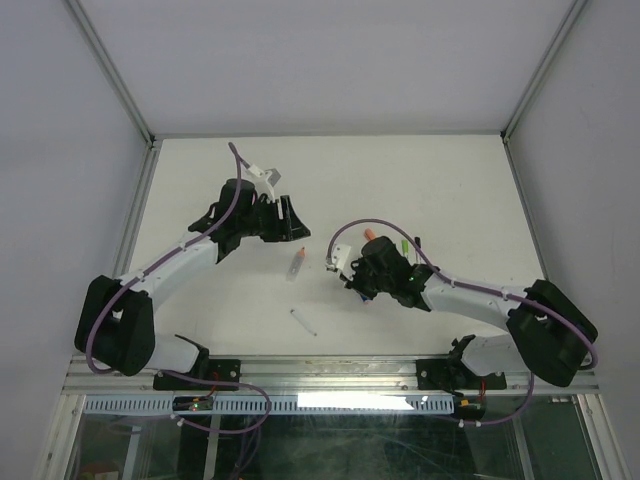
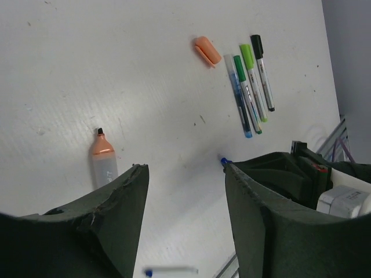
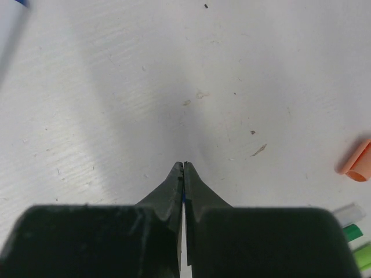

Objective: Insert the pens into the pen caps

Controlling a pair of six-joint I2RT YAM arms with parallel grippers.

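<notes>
My left gripper stands part open, raised left of the table's middle, nothing between its fingers; an orange-tipped clear marker (image 2: 104, 165) lies below it. My right gripper is shut, low in the middle over a blue pen cap (image 2: 226, 161), mostly hidden by it, with nothing seen between its fingers. A blurred pale pen (image 1: 303, 321) lies near the front. Pens with blue (image 2: 237, 90), green (image 2: 246, 58) and black (image 2: 261, 63) parts lie side by side at the right. An orange cap (image 2: 208, 51) lies to the left of them.
The white table (image 1: 200, 160) is clear along the back. Side walls and a metal front rail (image 1: 300, 370) bound it.
</notes>
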